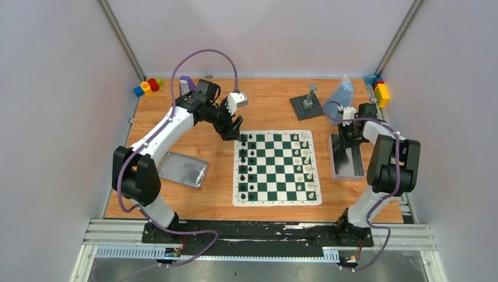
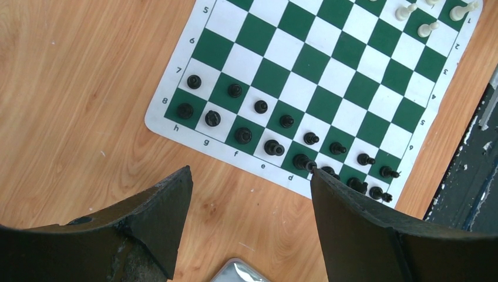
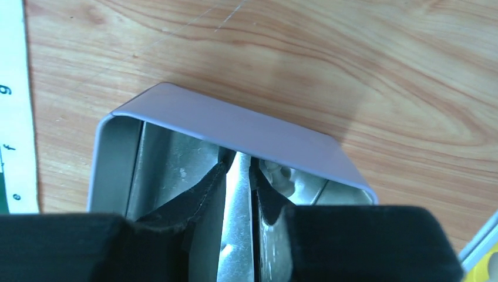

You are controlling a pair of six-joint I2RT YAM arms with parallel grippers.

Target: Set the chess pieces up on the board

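The chessboard (image 1: 277, 170) holds rows of black pieces (image 2: 243, 134) on the left and white pieces (image 2: 427, 29) on the right. My left gripper stands open above the board's upper-left side, nothing between its fingers. My right gripper is down in the metal-lined box (image 3: 223, 117) right of the board, fingertips close together but a little apart. A pale white piece (image 3: 281, 179) lies beside the right fingertip, partly hidden; whether it is touched I cannot tell.
An empty metal tray (image 1: 183, 169) lies left of the board. A dark plate with a stand (image 1: 299, 111), a blue bag (image 1: 342, 94) and coloured blocks (image 1: 382, 94) sit at the back. Table space behind the board is partly taken up by the dark plate with a stand.
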